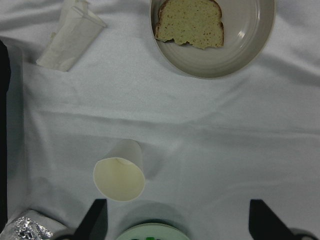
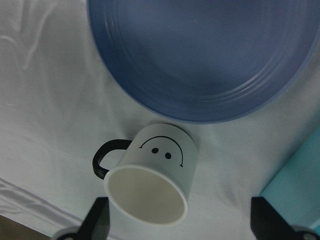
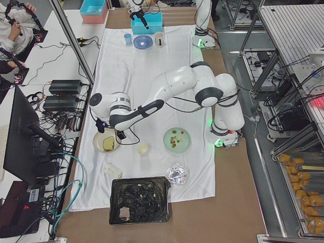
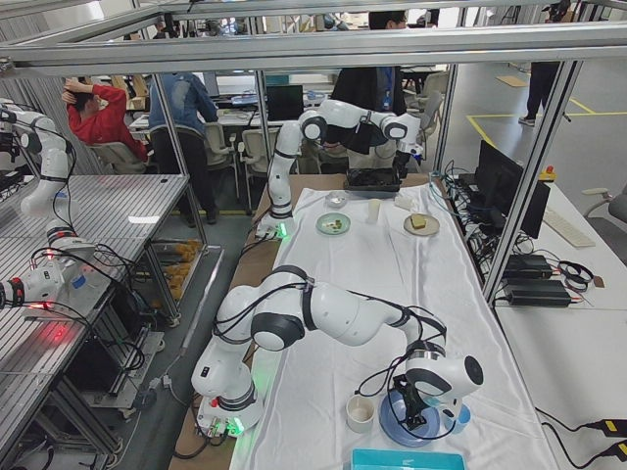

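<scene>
My left gripper is open with nothing between its fingers, above the cloth near a beige plate [image 1: 250,30] holding a slice of bread [image 1: 190,22], a white cup [image 1: 120,175], a crumpled paper bag [image 1: 70,40] and a green plate [image 1: 150,234]. In the right wrist view my right gripper is open above a white mug [image 2: 150,185] with a black handle and a face drawn on it, beside a blue plate [image 2: 200,55].
A black-lined bin [image 3: 139,200] and foil [image 3: 176,173] lie at one end. A teal bin [image 4: 407,460] and a blue cup [image 3: 127,39] are at the other. Mid-cloth is largely clear.
</scene>
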